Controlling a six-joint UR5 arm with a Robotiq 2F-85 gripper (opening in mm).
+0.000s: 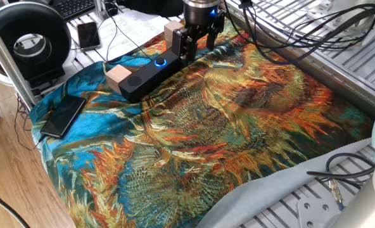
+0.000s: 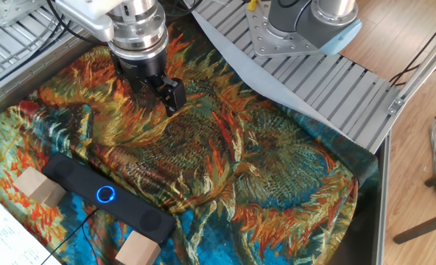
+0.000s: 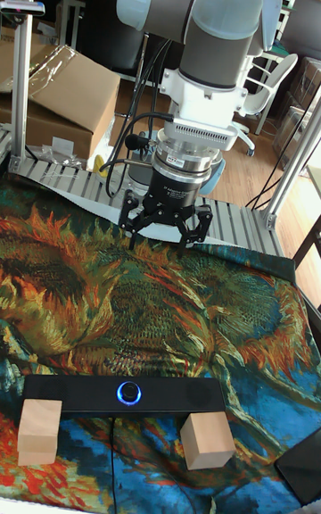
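Observation:
My gripper is open above the patterned cloth, its two black fingers spread, nothing visible between them. The long black speaker bar has a glowing blue ring and lies on the cloth beside two wooden blocks, one by the left end and another by the right. In exterior view 1 the gripper overlaps the far end of the bar; exterior view 2 shows the gripper apart from the bar, over bare cloth. One finger is partly hidden there.
A dark phone-like slab rests on the cloth's left side. Another phone and papers lie beyond the cloth. Black cables loop along the metal rail. Much of the cloth's middle is clear.

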